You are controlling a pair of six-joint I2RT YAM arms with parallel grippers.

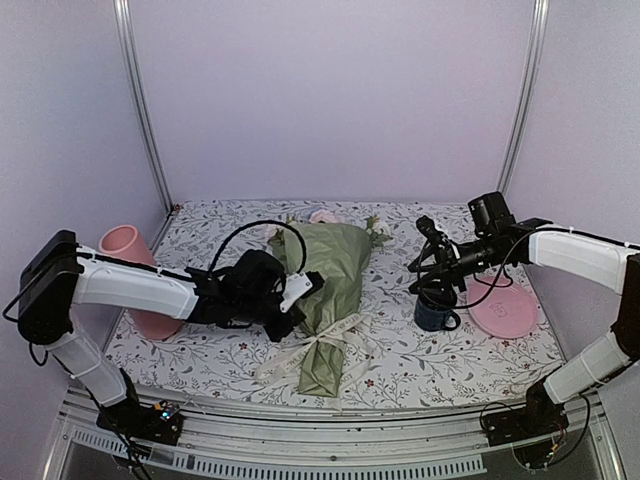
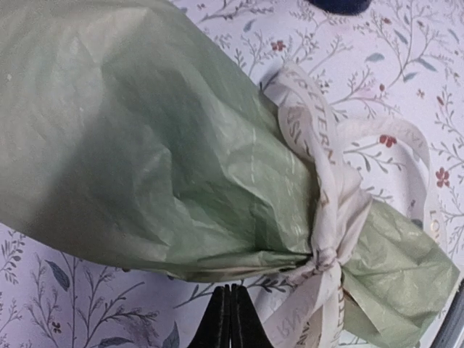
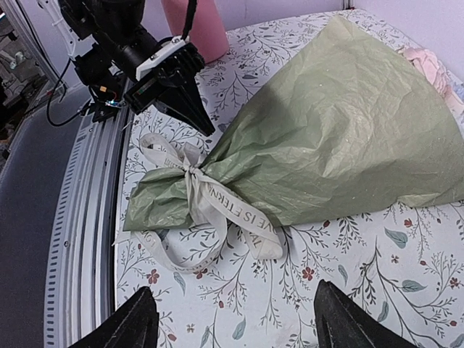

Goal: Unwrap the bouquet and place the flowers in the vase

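The bouquet, wrapped in green paper (image 1: 330,270), lies flat on the patterned cloth, its pale flowers (image 1: 323,216) at the far end. A white ribbon (image 2: 330,210) is knotted round its narrow stem part. Just beside that knot, my left gripper is shut with nothing between its fingertips; wrapper and ribbon are outside them. Over the dark blue mug (image 1: 434,314) hangs my right gripper (image 1: 425,277); its fingers (image 3: 134,322) stand wide apart with only cloth between them. A pink vase (image 1: 150,290) stands at the left, behind the left arm.
A round pink plate (image 1: 503,308) lies at the right, beside the mug. Along the front runs the table's metal edge (image 1: 330,432). Cloth between the bouquet and the mug is bare.
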